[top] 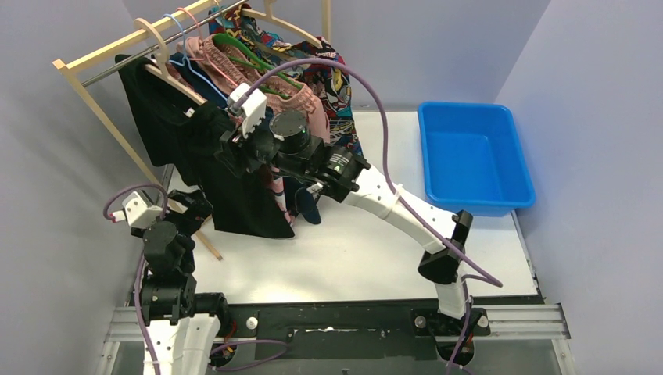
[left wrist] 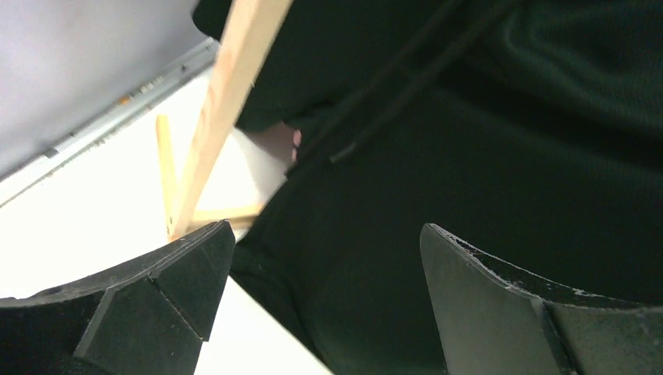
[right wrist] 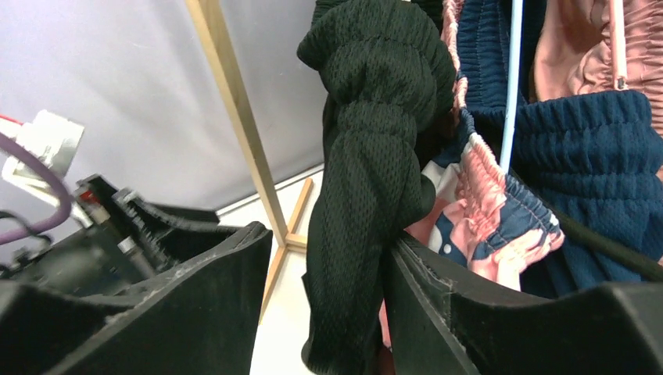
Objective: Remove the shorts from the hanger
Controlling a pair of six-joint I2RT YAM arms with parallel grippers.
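Observation:
Black shorts (top: 234,191) hang from a wooden hanger (top: 176,82) at the near left end of the rack. Their waist end is gathered into a narrow bunch in the right wrist view. My right gripper stands open around this black fabric (right wrist: 356,211); its right finger is at the cloth and a gap shows on the left. In the left wrist view my left gripper is wide open, facing the broad dark cloth (left wrist: 367,258), with no visible grip on it. From above, the right arm covers part of the shorts.
Further along the rail hang pink shorts (top: 313,109), navy cloth and a patterned garment (top: 332,86). A rack post (left wrist: 227,109) stands close to my left gripper. The blue bin (top: 469,156) at the right is empty. White table (top: 352,258) lies clear in front.

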